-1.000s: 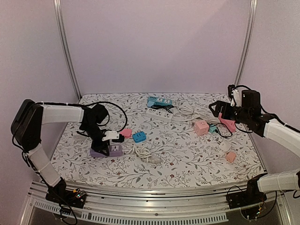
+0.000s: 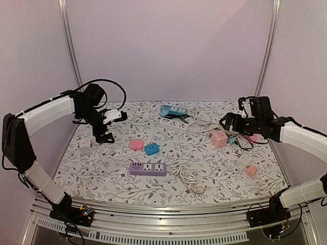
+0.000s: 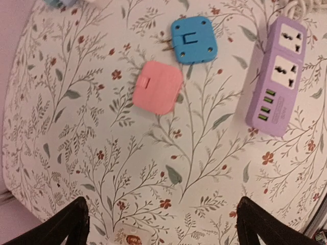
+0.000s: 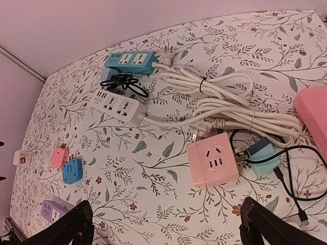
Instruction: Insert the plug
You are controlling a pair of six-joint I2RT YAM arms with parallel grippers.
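A purple power strip (image 2: 147, 169) lies at the front middle, beside a coiled white cord (image 2: 188, 179); in the left wrist view its sockets (image 3: 283, 71) show. My left gripper (image 2: 105, 137) hangs open over the left side, its dark fingers at the bottom of its wrist view with tabletop and a small white block between them. My right gripper (image 2: 233, 122) is open above the right back, over a pink cube (image 4: 212, 159), a teal block (image 4: 263, 158), white cable bundles (image 4: 255, 125) and black cables. Plugs show among these cables, partly hidden.
A pink block (image 2: 136, 145) and blue block (image 2: 152, 149) sit at centre-left. A white strip (image 2: 172, 124) and teal strip (image 2: 174, 110) lie at the back. A small white block (image 2: 85, 146) is at left. The front right holds small pale blocks.
The purple strip and cord have moved right over the last second. My left gripper has since left them, rising and moving back-left. The right gripper shifted slightly.
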